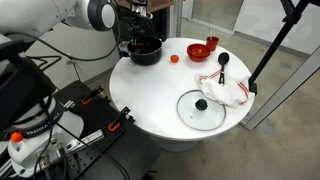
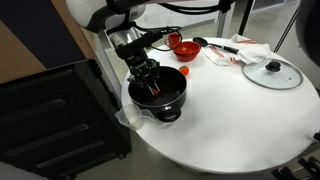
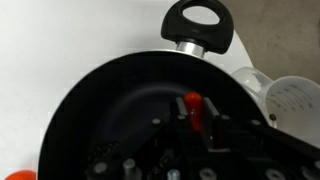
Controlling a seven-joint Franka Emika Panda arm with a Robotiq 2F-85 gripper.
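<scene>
A black pot with dark handles stands at the table's edge. My gripper reaches down into it, shut on a small red-orange object. That object also shows as an orange spot inside the pot in exterior view 2. Its lower part is hidden by the fingers, and whether it touches the pot's floor I cannot tell. The pot's interior looks dark, with what look like coffee beans faintly visible on its floor beside the gripper in the wrist view.
A clear measuring cup stands close beside the pot. Around the white table are a red-orange ball, a red bowl, a red cup, a dark ladle, a cloth and a glass lid. The table's near middle is free.
</scene>
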